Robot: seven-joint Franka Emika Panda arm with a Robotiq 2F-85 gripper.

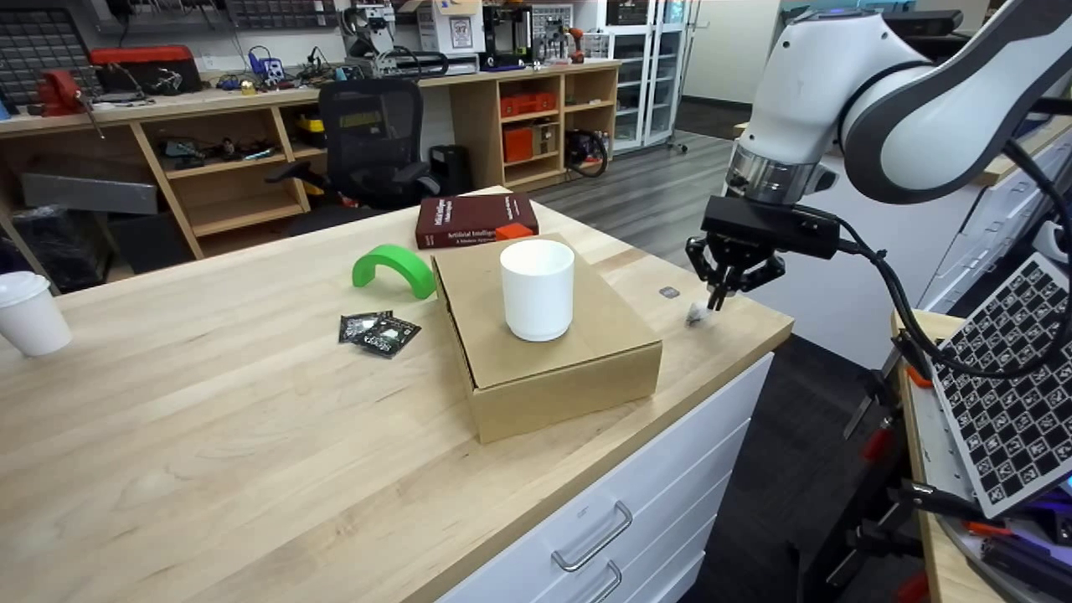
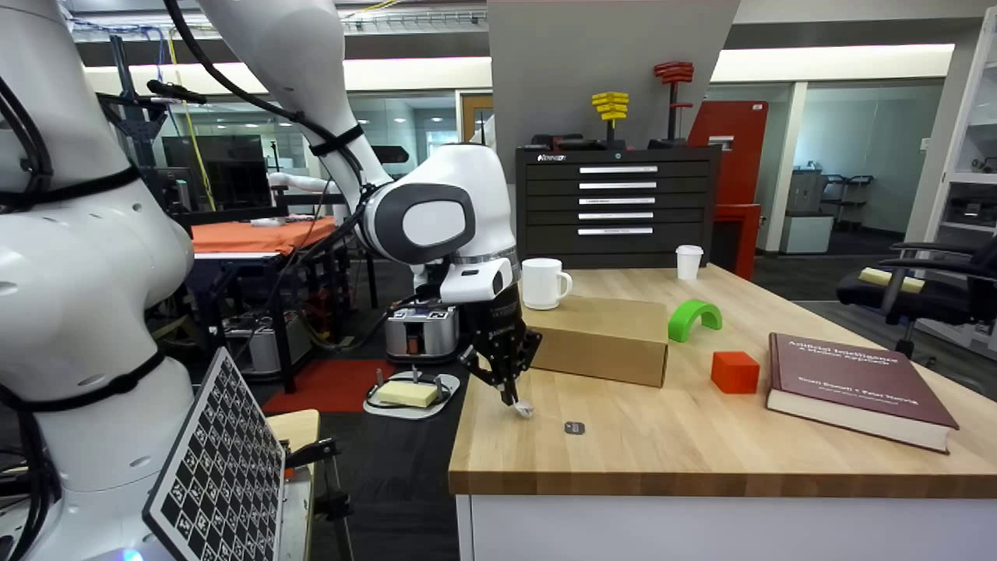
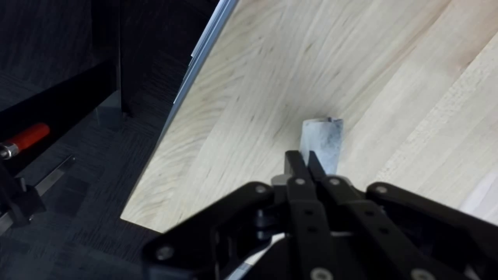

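Note:
My gripper (image 1: 715,301) is low over the table near its corner, fingers (image 3: 293,163) brought together. At the fingertips a small pale, translucent packet (image 3: 322,140) lies on the wood, its near end hidden under them. The same whitish packet shows just beyond the tips in exterior view 2, touching or nearly touching them (image 2: 524,408). Whether a thin edge of it is pinched cannot be told. A small dark flat piece (image 2: 574,427) rests on the table a little way off.
A cardboard box (image 1: 603,337) with a white mug (image 1: 538,291) on it stands beside the gripper. Around it are a green arch (image 1: 394,266), a red block (image 2: 735,372), a thick book (image 2: 855,383) and black sachets (image 1: 382,333). The table edge (image 3: 186,98) runs close by.

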